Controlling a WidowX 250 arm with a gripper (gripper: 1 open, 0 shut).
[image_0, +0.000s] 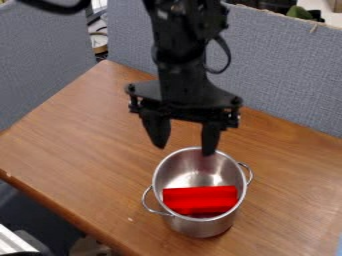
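Note:
My black gripper (183, 134) hangs open just above the back rim of a steel pot (198, 222), its two fingers apart. The pot has wire handles on both sides and stands on the wooden table (74, 140). Inside it lies a red rectangular object (199, 199).
Grey padded panels border the table at the back and the left. The table is clear to the left of the pot and to its right. Some clutter shows at the lower left corner, off the wooden top.

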